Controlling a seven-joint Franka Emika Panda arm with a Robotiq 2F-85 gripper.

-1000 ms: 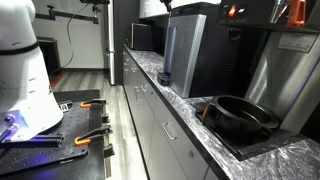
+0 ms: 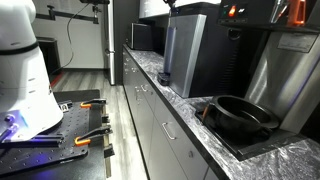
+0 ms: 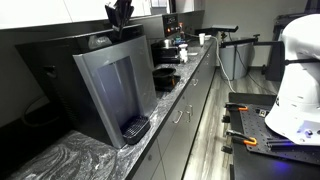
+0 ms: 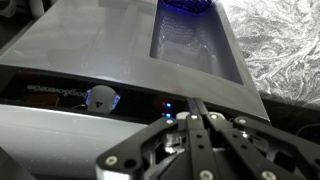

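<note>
A tall silver and black machine (image 3: 115,85) stands on the counter. Its dark control strip (image 4: 60,93) crosses the wrist view, with a grey blue-lit round button (image 4: 101,98) on the left and small blue lights (image 4: 168,104) further right. Close to those lights my gripper appears shut, and nothing shows between its fingers. Whether the tips touch the panel, I cannot tell. In exterior view 2 the gripper (image 3: 119,22) is over the machine's top; in exterior view 1 only dark parts show at the upper edge.
A black pot (image 2: 240,117) sits on a dark hob beside the machine. Below the machine's front is a small black drip tray (image 3: 136,129). The foil-like counter (image 3: 65,158) in front is mostly bare. Orange-handled clamps (image 2: 91,135) lie by the arm's base.
Over the last second, the dark gripper parts at the top of exterior view 1 have come slightly lower. The machine and pot have not moved.
</note>
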